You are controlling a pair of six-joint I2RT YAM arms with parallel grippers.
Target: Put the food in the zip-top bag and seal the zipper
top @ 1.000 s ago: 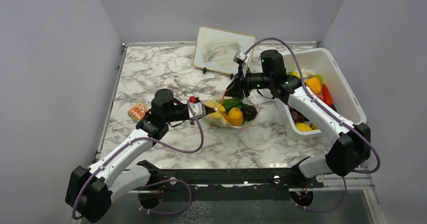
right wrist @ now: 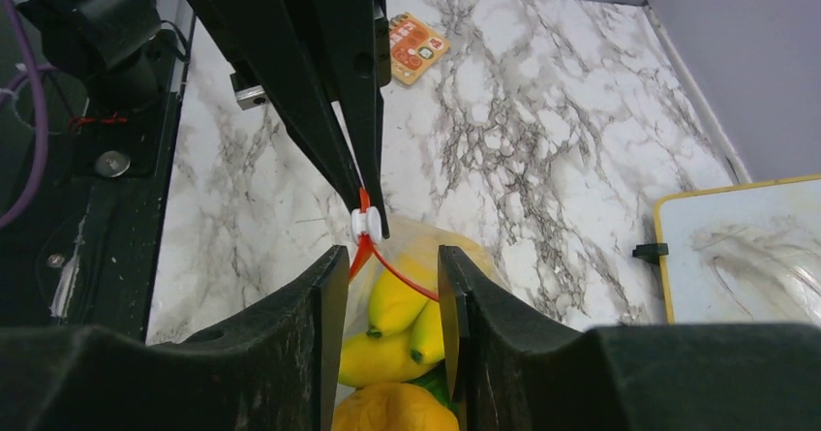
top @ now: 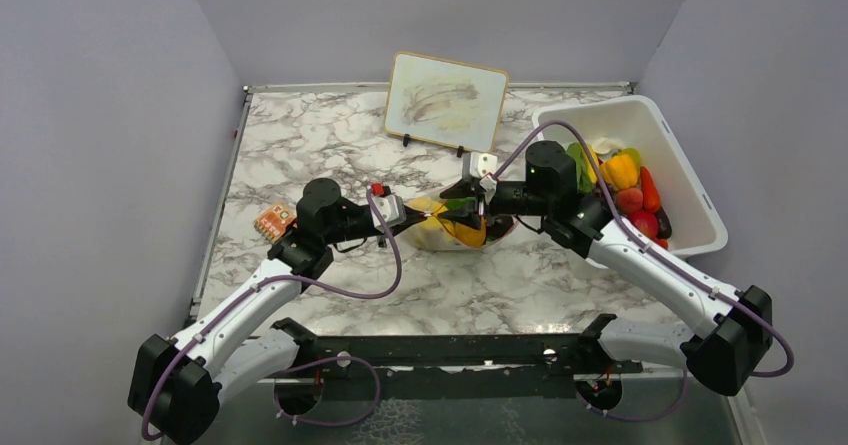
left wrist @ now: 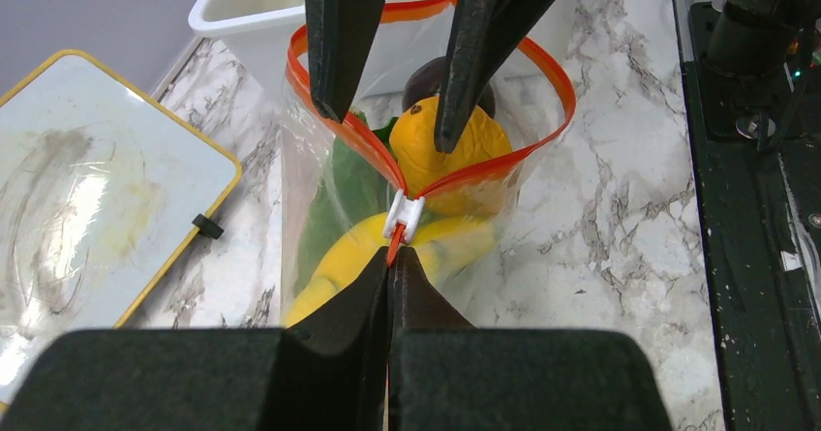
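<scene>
The clear zip top bag [left wrist: 310, 189] with an orange zipper rim stands on the marble table, its mouth spread wide. Inside are yellow bananas [right wrist: 392, 305], an orange-yellow fruit [left wrist: 421, 140], green leaves and a dark round fruit [left wrist: 422, 84]. A white slider [left wrist: 403, 216] sits near one end of the zipper. My left gripper is shut on the orange zipper end just behind the slider. Above the mouth, my right gripper is part open, its fingers [left wrist: 339, 44] to either side of the zipper near the slider, gripping nothing.
A white bin [top: 690, 165] of produce stands at the right. At the back is a whiteboard [top: 445, 100]; an orange card [top: 273, 222] lies at the left. The front and left of the table have free room.
My right gripper has come down and forward, from the bag's back rim to over its mouth beside the left gripper. The left gripper has barely moved.
</scene>
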